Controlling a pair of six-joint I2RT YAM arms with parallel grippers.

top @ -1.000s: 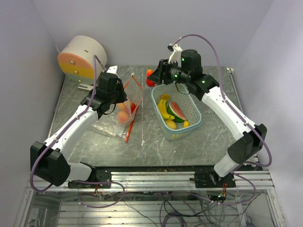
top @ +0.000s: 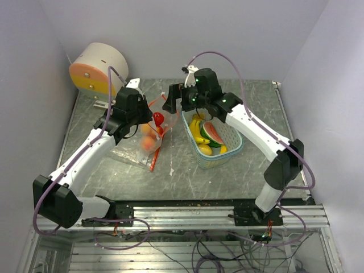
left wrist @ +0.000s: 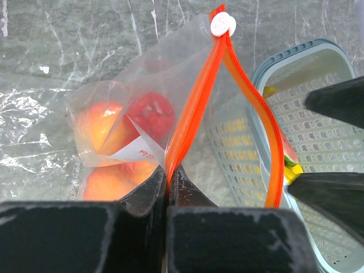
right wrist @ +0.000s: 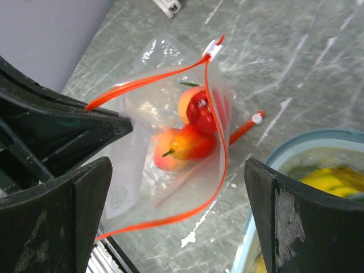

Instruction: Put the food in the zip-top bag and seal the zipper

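Observation:
The clear zip top bag (right wrist: 128,179) stands with its orange-edged mouth spread wide, several red and orange fruits (right wrist: 193,142) inside. My left gripper is shut on one side of the bag's rim. At the bag's mouth, my right gripper (top: 172,98) is open, its fingers (left wrist: 335,102) empty in the left wrist view. A white slider (left wrist: 223,24) sits at the far corner of the orange zipper. To the right, a pale blue basket (top: 236,136) holds bananas (top: 196,131), a watermelon slice (top: 212,133) and other yellow food.
A cream and orange rounded container (top: 99,68) stands at the back left. An orange strip (top: 154,159) lies along the bag's lower edge. The grey table is clear in front of the basket and to its right.
My right gripper came left to the bag's mouth carrying a red fruit and let it go. The fruit is now in the bag, and the opened gripper has moved slightly left.

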